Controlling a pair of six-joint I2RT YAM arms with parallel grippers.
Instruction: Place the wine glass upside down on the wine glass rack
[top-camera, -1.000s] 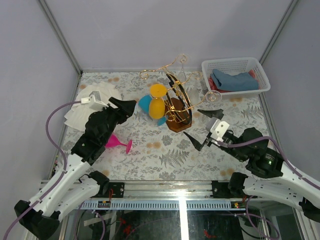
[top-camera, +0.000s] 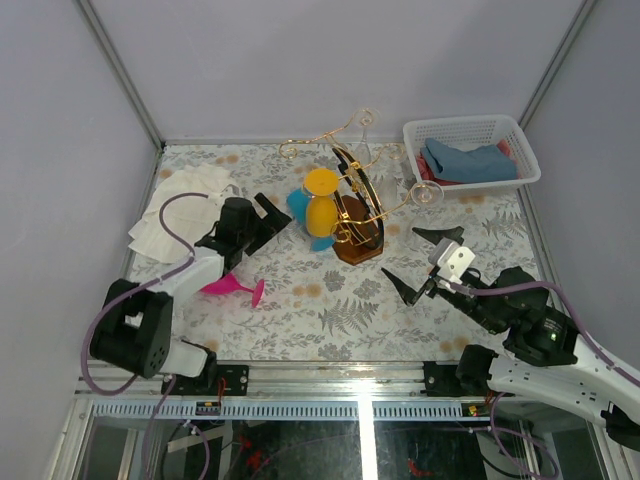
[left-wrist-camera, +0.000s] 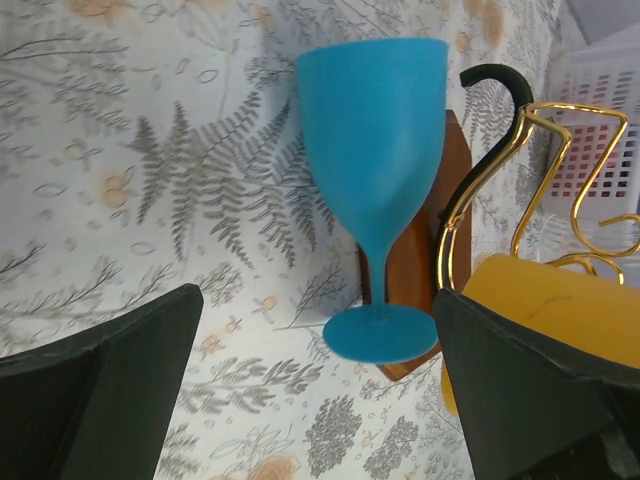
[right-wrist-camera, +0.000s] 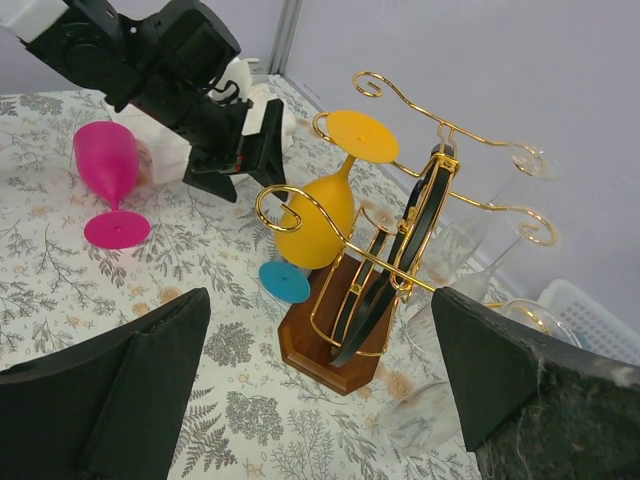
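Note:
The gold wire rack (top-camera: 362, 205) stands on its brown wooden base near the middle of the table. From its left hook hangs a yellow wine glass (top-camera: 321, 212), upside down; clear glasses (right-wrist-camera: 450, 250) hang on the far side. A blue wine glass (left-wrist-camera: 372, 130) lies on the table beside the base. My left gripper (top-camera: 274, 220) is open left of the blue glass, nothing between its fingers. Front right of the rack, my right gripper (top-camera: 420, 263) stands open and empty. A pink wine glass (right-wrist-camera: 107, 168) lies on its side, partly under the left arm in the top view.
A white basket (top-camera: 470, 130) with blue and red cloth stands at the back right. White cloth (top-camera: 182, 208) lies at the left behind the left arm. The front middle of the table is clear.
The left arm has swung lower, its gripper now turned towards the blue glass. The right arm has shifted slightly right, and the yellow glass has settled slightly right on its hook.

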